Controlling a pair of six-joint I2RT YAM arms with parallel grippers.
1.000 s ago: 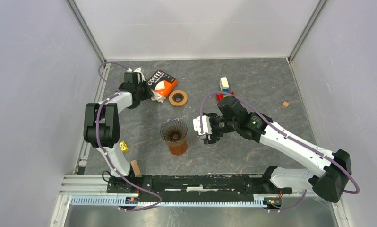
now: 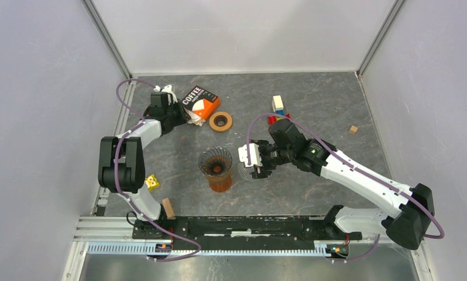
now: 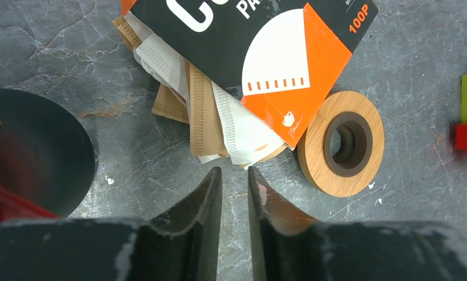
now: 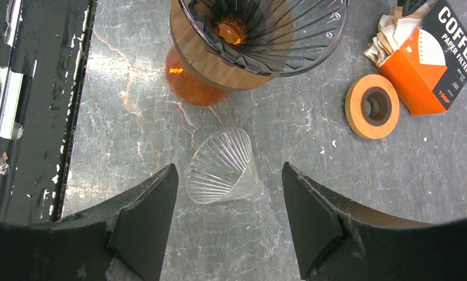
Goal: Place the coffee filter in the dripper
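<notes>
White and brown paper filters (image 3: 205, 111) stick out of the open end of an orange and black coffee box (image 3: 278, 52) at the back left of the table. Just short of their edges is my left gripper, its fingertips partly open with only table visible between them. The dripper (image 4: 272, 32), dark ribbed glass in a wooden collar, sits upright on an amber base (image 4: 190, 82) at centre left. My right gripper is open to the dripper's right, above a clear ribbed cone (image 4: 222, 167) lying on its side, apart from the fingers.
A wooden ring (image 2: 220, 122) with a dark centre lies beside the box. Coloured blocks (image 2: 278, 108) stand behind the right arm, and a small wooden cube (image 2: 353, 129) is far right. A yellow piece (image 2: 152, 182) rests near the left arm. Much of the right side is bare.
The left arm has shifted slightly left and toward the front, its gripper staying close to the filters. The right arm, box and dripper look unmoved.
</notes>
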